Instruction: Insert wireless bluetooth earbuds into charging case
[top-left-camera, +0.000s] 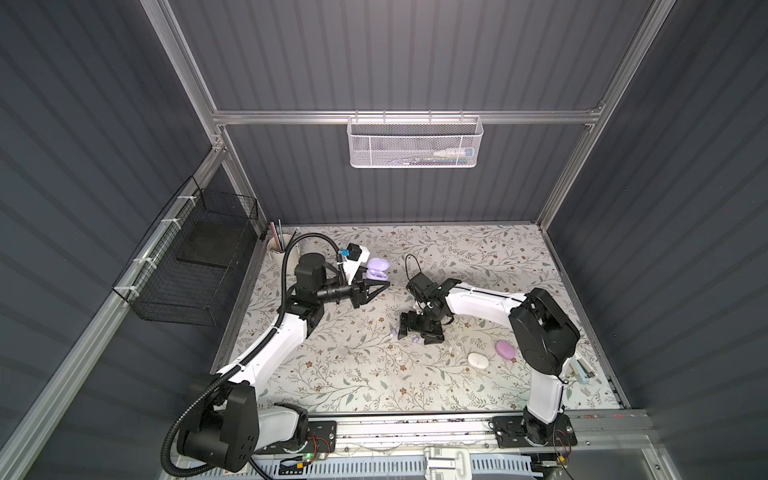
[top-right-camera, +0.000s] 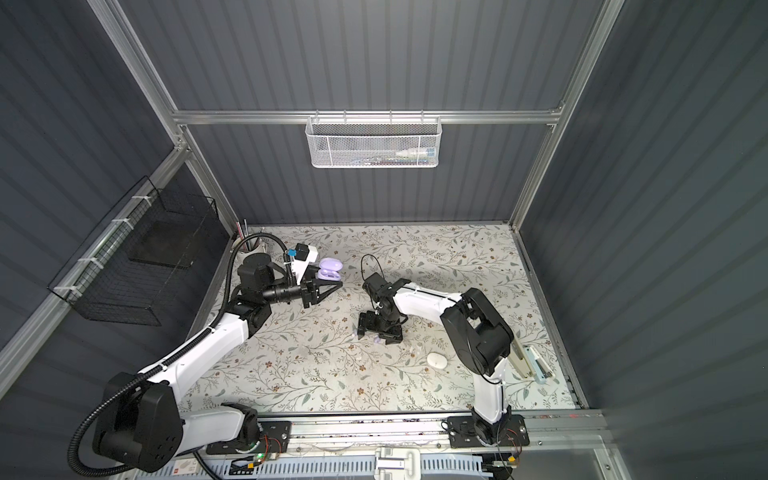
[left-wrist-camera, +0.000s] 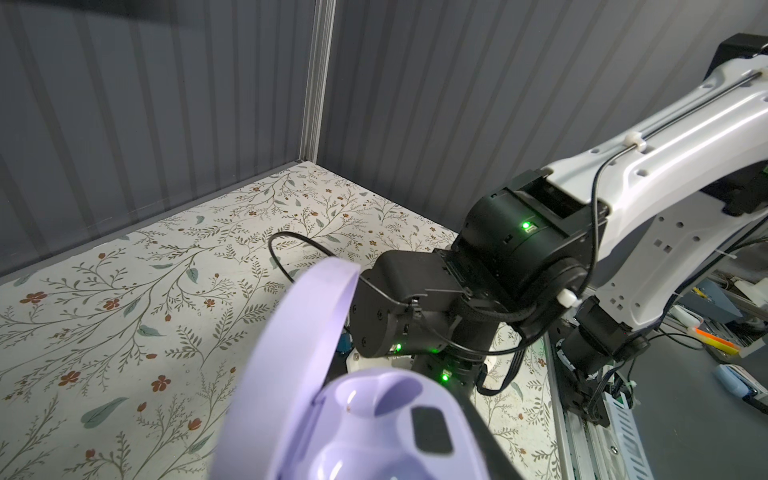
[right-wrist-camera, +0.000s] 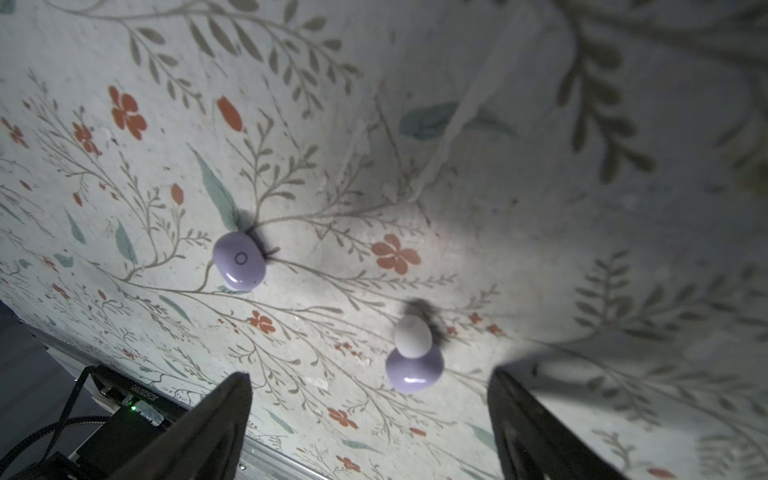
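A lilac charging case (left-wrist-camera: 376, 432) with its lid raised is held up off the table by my left gripper (top-left-camera: 373, 289), which is shut on it. The earbud wells that show in the left wrist view look empty; the gripping fingers are hidden there. Two lilac earbuds lie on the table in the right wrist view: one earbud (right-wrist-camera: 240, 261) at the left, and a second earbud (right-wrist-camera: 413, 369) with its pale tip facing the camera. My right gripper is open low over the table, its fingers standing on either side of the second earbud without touching it.
A white oval case (top-left-camera: 478, 361) and a purple oval case (top-left-camera: 505, 349) lie at the front right. A pen cup (top-left-camera: 277, 254) stands behind the left arm. The front middle of the table is clear.
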